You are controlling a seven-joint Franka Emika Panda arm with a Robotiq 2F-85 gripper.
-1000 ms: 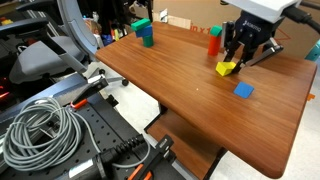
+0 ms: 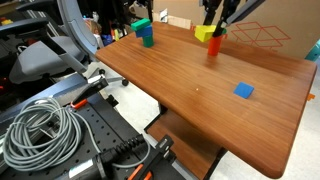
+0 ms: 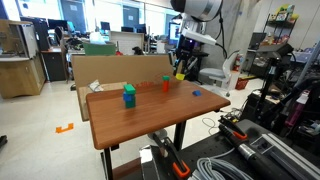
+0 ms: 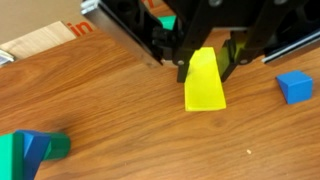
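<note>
My gripper is shut on a yellow block, held in the air above the table. In the wrist view the yellow block pokes out below the fingers. Near it in exterior view 1 stands a red block; exterior view 2 shows a green piece on top of that red block. A blue block lies alone on the wooden table, toward the right in exterior view 1.
A stack of blue and green blocks stands at another part of the table. Bare tabletop lies between it and the red block. Coiled cable and metal rails flank the table's side.
The yellow block was down by the tabletop near the blue block. It has risen and shifted left with my gripper toward the red block. The other blocks have stayed put.
</note>
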